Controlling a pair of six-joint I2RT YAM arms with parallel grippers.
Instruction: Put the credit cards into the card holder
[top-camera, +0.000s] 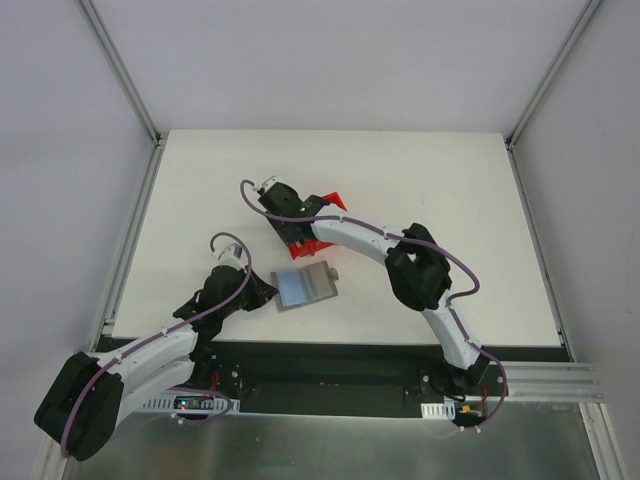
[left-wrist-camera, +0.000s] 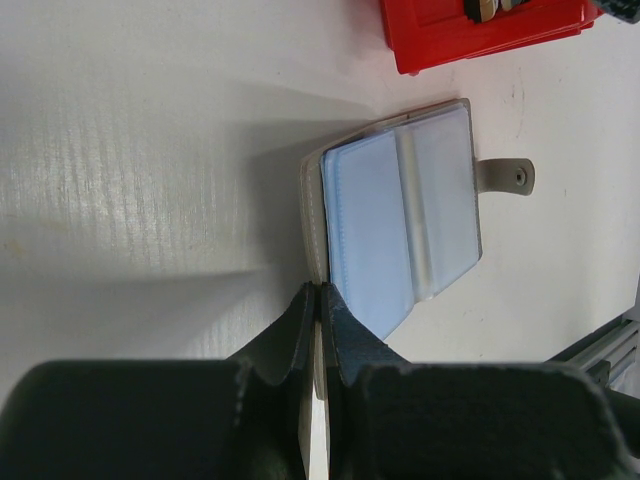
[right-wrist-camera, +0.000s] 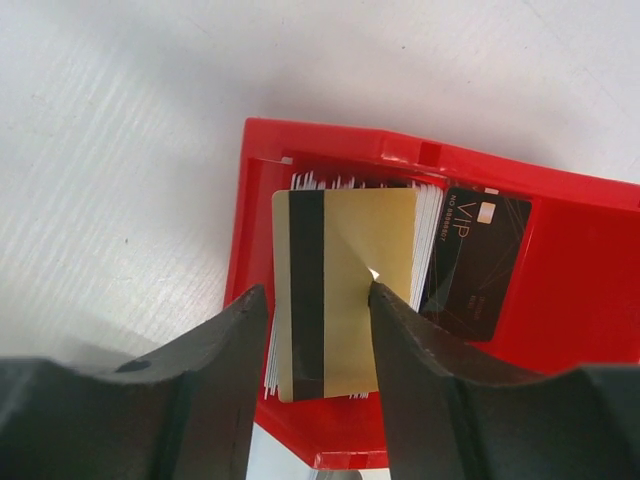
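Note:
A card holder (left-wrist-camera: 375, 220) with blue and clear sleeves lies on the table, its snap tab to the right in the left wrist view. My left gripper is shut at its near-left edge, against the holder's thin border. In the right wrist view a red box (right-wrist-camera: 560, 260) holds a stack of cards: a gold card (right-wrist-camera: 345, 290) with a black stripe on top, a black VIP card (right-wrist-camera: 470, 260) beside it. My right gripper is over the gold card, fingers apart, one tip touching the card; whether it grips the card is unclear.
The white table (top-camera: 430, 180) is clear at the back and right. The red box sits just behind the card holder, largely covered by my right arm in the top view.

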